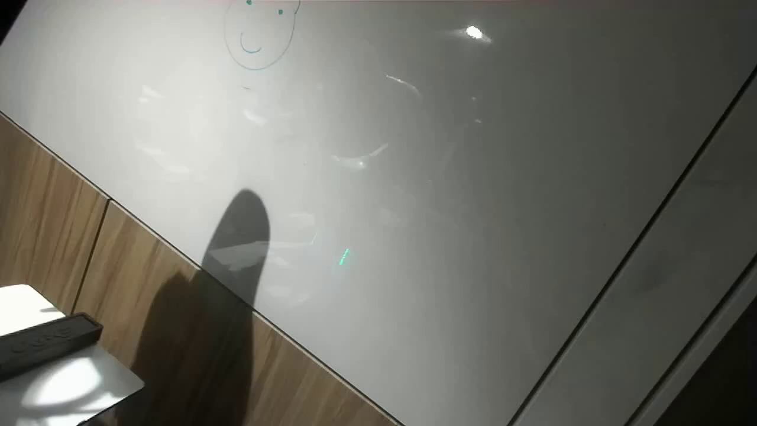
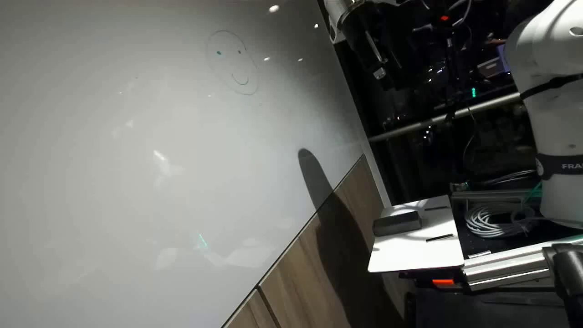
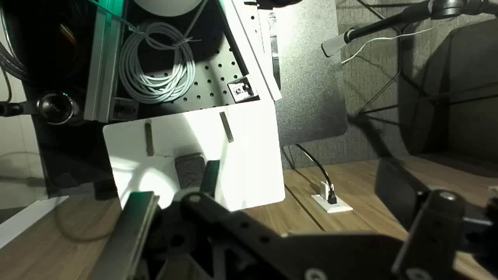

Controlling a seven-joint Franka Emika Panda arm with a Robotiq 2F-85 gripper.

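A black eraser lies on a small white platform by the whiteboard. In the wrist view the eraser is partly hidden behind my near finger. A smiley face is drawn on the board, and a short green light reflection shows lower down. My gripper stands open over the platform side, its fingers wide apart with nothing between them. It is well above the eraser, not touching it. The exterior views do not show the fingers clearly.
Two dark strips lie on the platform. Behind it are coiled grey cable and a metal rail. Wood panelling borders the board, crossed by a large shadow. A wall socket with a plugged-in cord is nearby. The board's face is free of objects.
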